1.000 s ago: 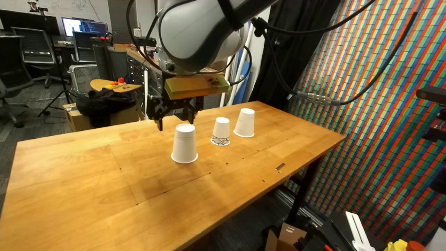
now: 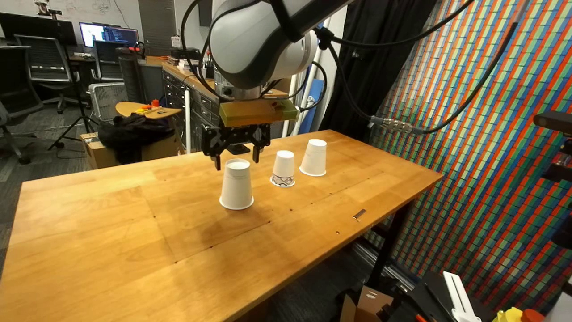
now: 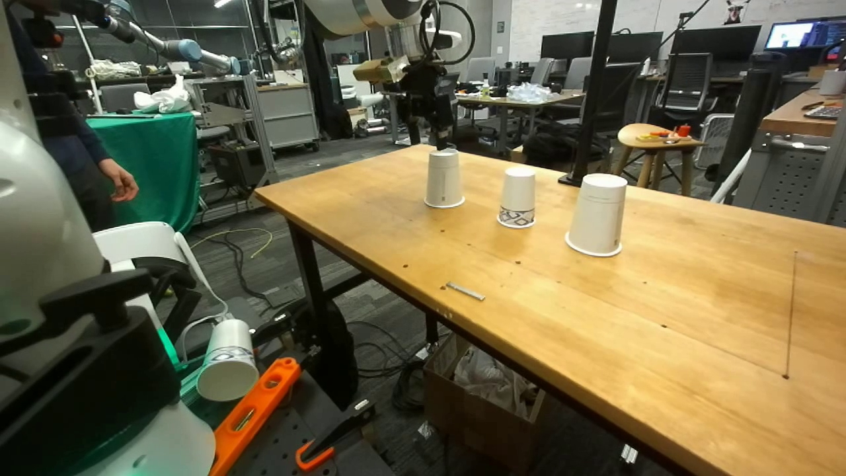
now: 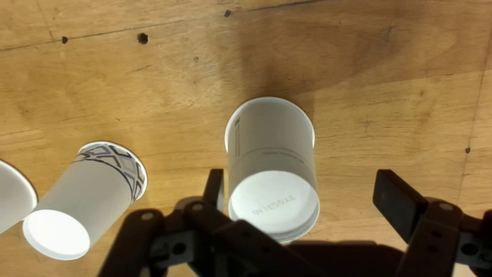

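Three paper cups stand upside down in a row on the wooden table. My gripper [image 2: 236,159] is open at the leftmost plain white cup [image 2: 236,188], near its top. In the wrist view this white cup [image 4: 272,152] lies between the two spread fingers, closer to the left one. Exterior view 2 has the gripper [image 3: 436,143] just above and behind the left cup [image 3: 444,181]. A smaller cup with a patterned band [image 2: 283,167] stands in the middle. The other plain cup [image 2: 314,157] is at the right end, only partly inside the wrist view.
A small metal strip [image 2: 359,214] lies near the table's front edge. Bare tabletop [image 2: 118,230] spreads left of and in front of the cups. A dark upright post [image 3: 593,95] rises at the table's back edge.
The gripper has shifted to the right, from behind the left side of the leftmost cup to above it. The cups stand where they stood.
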